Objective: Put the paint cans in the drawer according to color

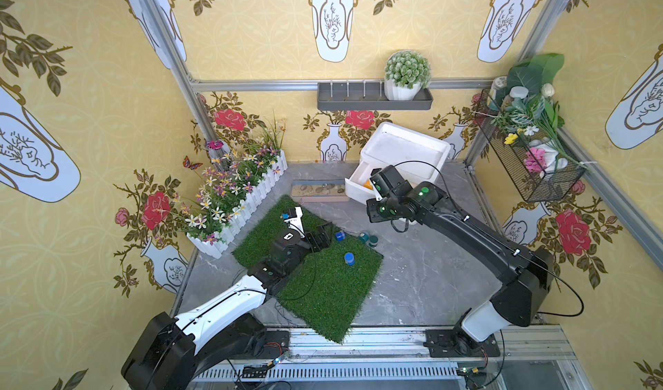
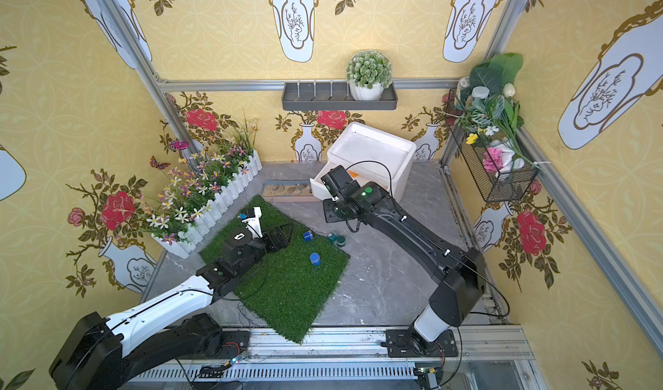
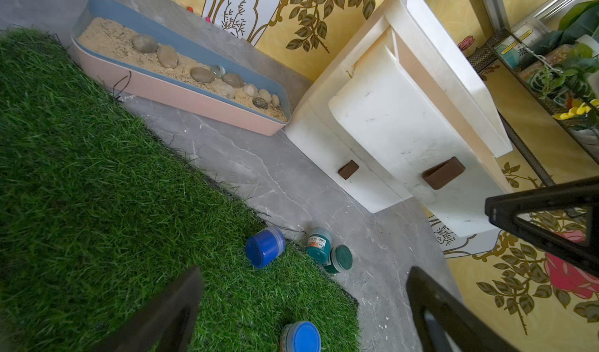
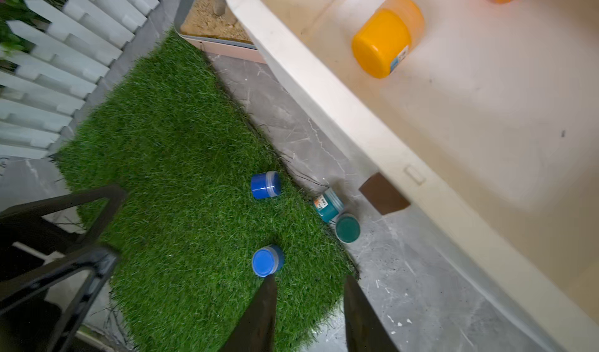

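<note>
The white drawer unit (image 1: 411, 148) has an open drawer holding orange cans (image 4: 387, 40). On or beside the grass mat (image 3: 112, 227) are two blue cans (image 3: 265, 247) (image 4: 266, 260) and two teal-green cans (image 3: 318, 246) (image 4: 347, 228). My left gripper stands open over the mat with nothing between its fingers. My right gripper is above the drawer's front edge, its fingers partly apart with nothing seen between them.
A sand tray with stones (image 3: 181, 71) sits left of the drawer unit. A flower fence (image 1: 234, 217) lines the left side. A wire basket (image 1: 525, 176) hangs on the right wall. The counter is clear at front right.
</note>
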